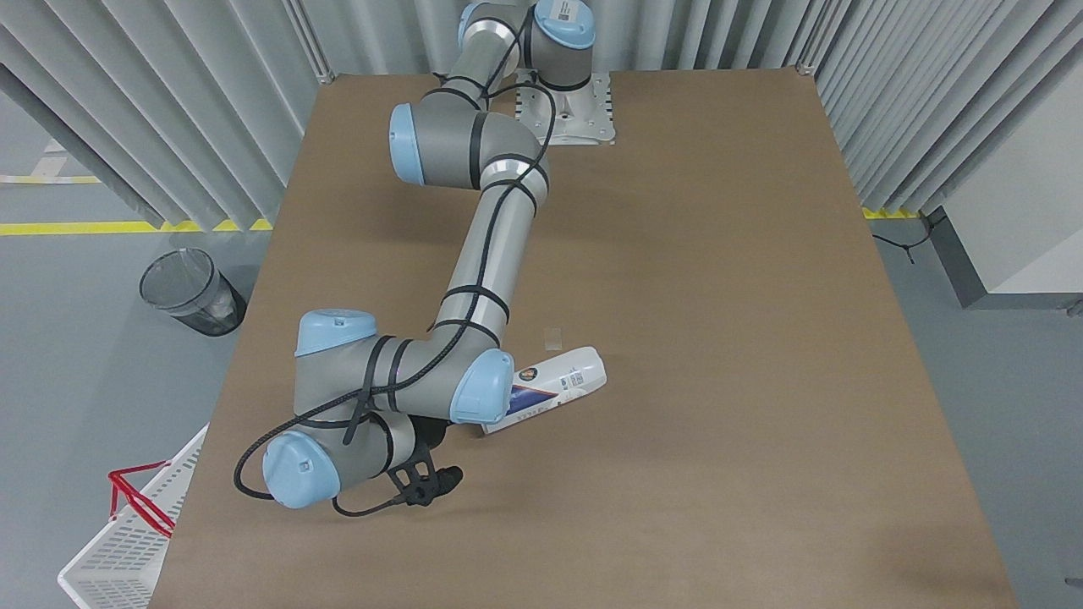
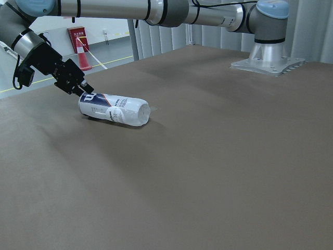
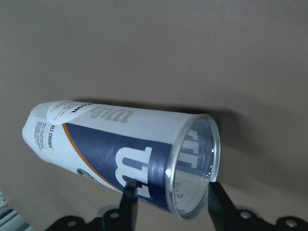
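A tennis ball can [image 1: 548,386] with a white and navy label lies on its side on the brown table [image 1: 731,426], its clear rimmed end toward my gripper. In the wrist view the two fingers stand apart, one low beside the label, the other at the right edge of the rim; whether they grip it cannot be told. In the left view the gripper reaches down to that end of the can [image 2: 117,109]; in the front view the fingertips are hidden behind the arm.
The arm's base [image 1: 589,122] stands at the back of the table. The right side of the table is clear. Off the left edge, on the floor, are a bin [image 1: 193,291] and a white basket [image 1: 127,558] with red handles.
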